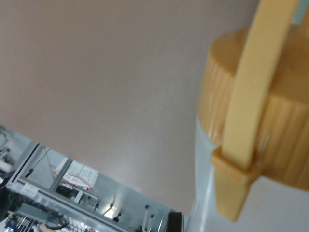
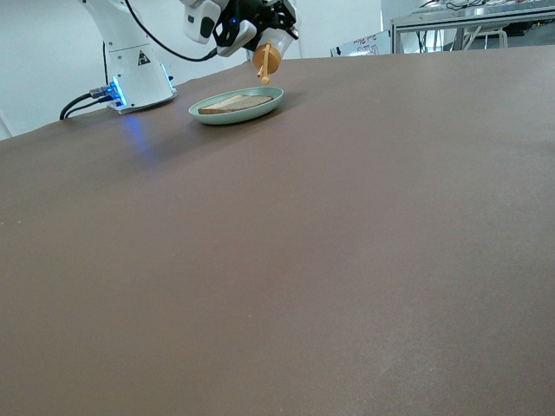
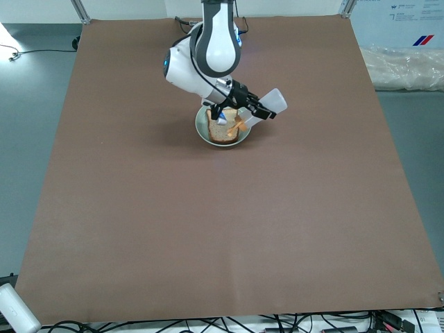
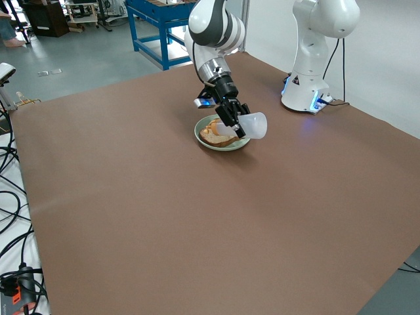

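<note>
My gripper is shut on a translucent white bottle with an orange cap, held tilted, cap low, above a pale green plate. On the plate lies a slice of bread. In the wrist view the ribbed cap and its strap fill the right side. A small orange tip hangs from the cap over the bread; whether anything comes out of it I cannot tell.
The brown table is otherwise clear around the plate. My own white base stands at the table's edge by the wall, with cables. More cables run along another edge.
</note>
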